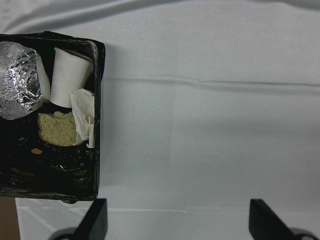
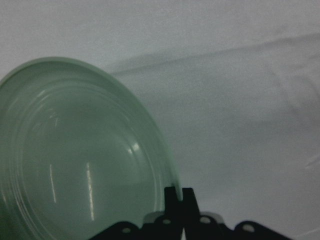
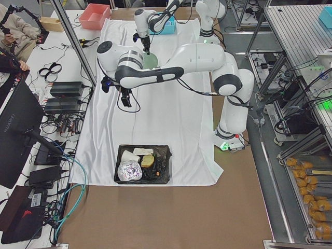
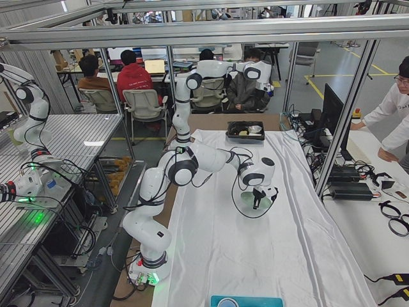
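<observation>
A pale green plate (image 2: 85,140) fills the left of the right wrist view; my right gripper is at its rim, fingertips close together, and whether the rim is between them I cannot tell. My left gripper is open and empty above the white cloth (image 1: 210,130). Beside it in that view lies a black tray (image 1: 50,177) holding crumpled foil (image 1: 15,80), a white paper cup (image 1: 67,77), crumpled paper (image 1: 82,112) and a bread slice (image 1: 55,130).
A blue container (image 4: 255,302) sits at the far end of the cloth from the black tray. Cables loop round both arms. The middle of the cloth is mostly clear. A monitor (image 3: 18,135) and electronics line the side table.
</observation>
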